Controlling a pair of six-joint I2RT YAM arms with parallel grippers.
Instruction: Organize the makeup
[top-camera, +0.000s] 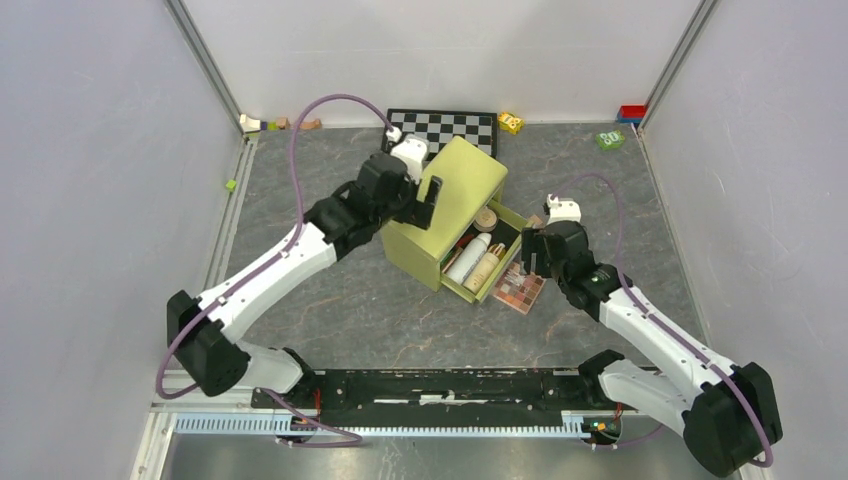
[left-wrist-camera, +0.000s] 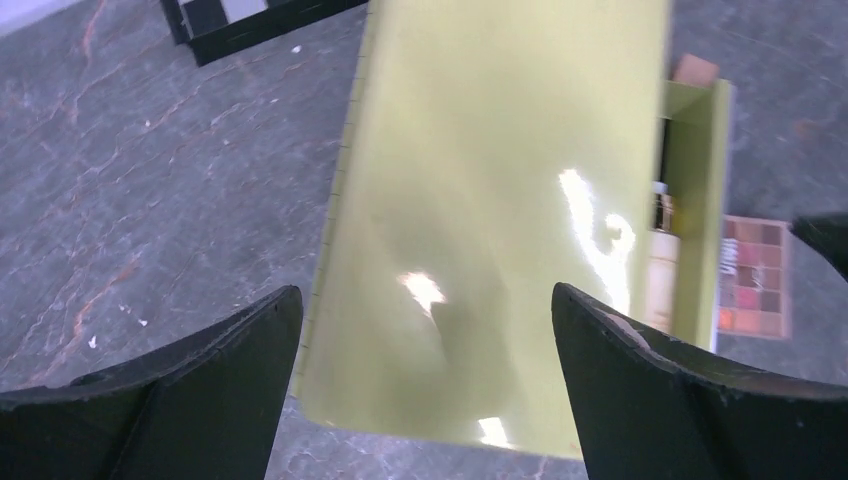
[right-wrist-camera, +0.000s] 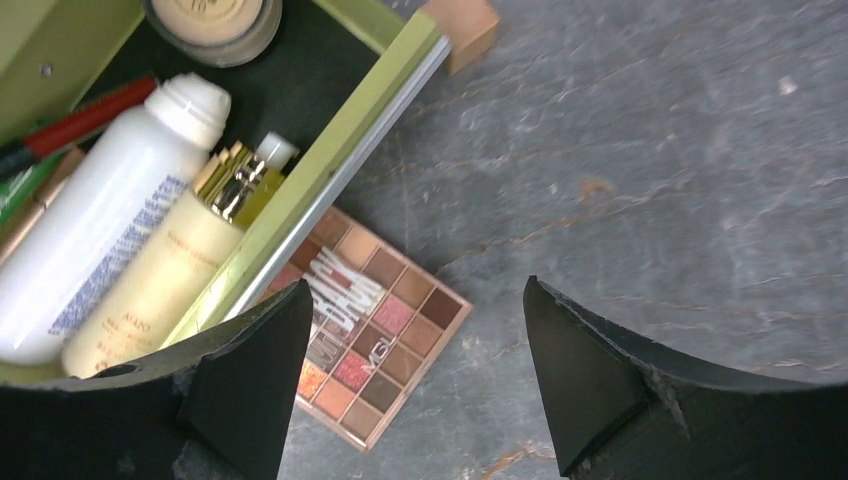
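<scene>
A green cabinet has its drawer pulled out, holding a white spray bottle, a cream bottle, a round compact and pencils. An eyeshadow palette lies on the table outside the drawer, beside a small tan block. My left gripper is open over the cabinet's top, nothing between its fingers. My right gripper is open above the palette, just right of the drawer front, holding nothing.
A chessboard lies behind the cabinet. Small coloured blocks sit near the back edges. The table is mostly clear to the cabinet's left and right.
</scene>
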